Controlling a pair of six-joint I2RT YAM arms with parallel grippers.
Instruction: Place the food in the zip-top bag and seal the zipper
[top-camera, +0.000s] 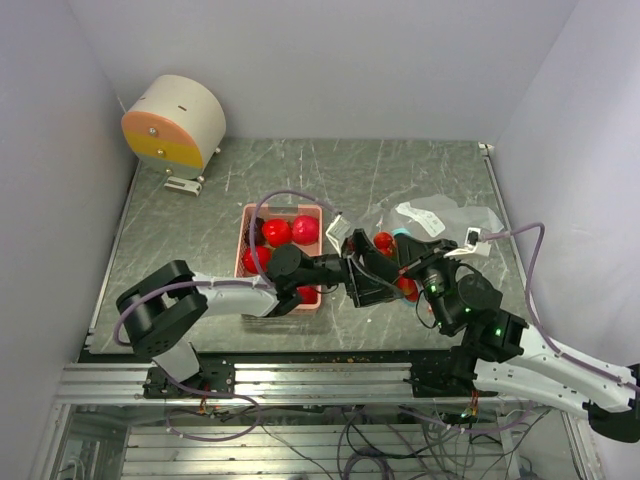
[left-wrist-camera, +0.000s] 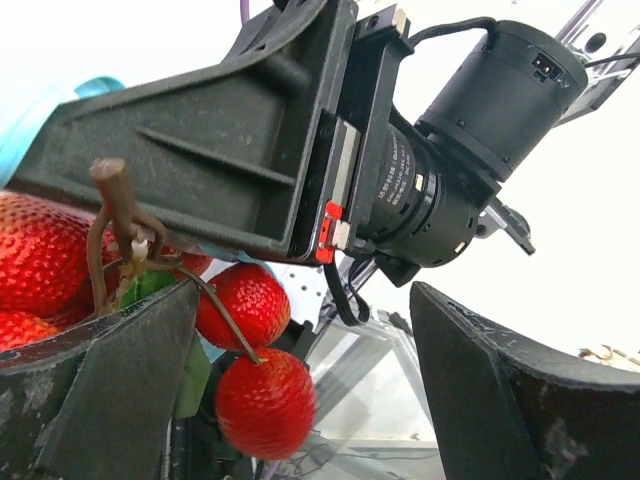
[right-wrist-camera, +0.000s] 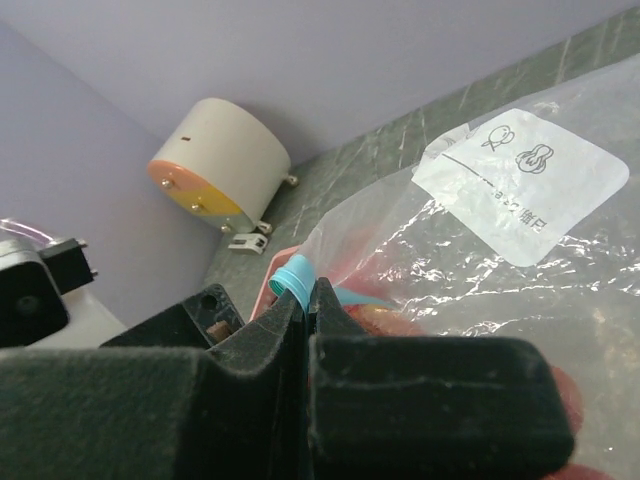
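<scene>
The clear bag (top-camera: 465, 215) with a white label (right-wrist-camera: 520, 185) has red strawberries (left-wrist-camera: 255, 400) on a brown stem with a leaf at its mouth. Its cyan zipper strip (right-wrist-camera: 290, 275) meets the fingertips of my right gripper, which is shut. My left gripper stands open beside the strawberries and stem, close against the right gripper in the top view. How much of the fruit lies inside the bag is unclear.
A pink basket (top-camera: 243, 215) of red fruit sits left of the bag, partly under my left arm. A white cylindrical box (top-camera: 175, 115) stands at the back left. The back middle of the table is clear.
</scene>
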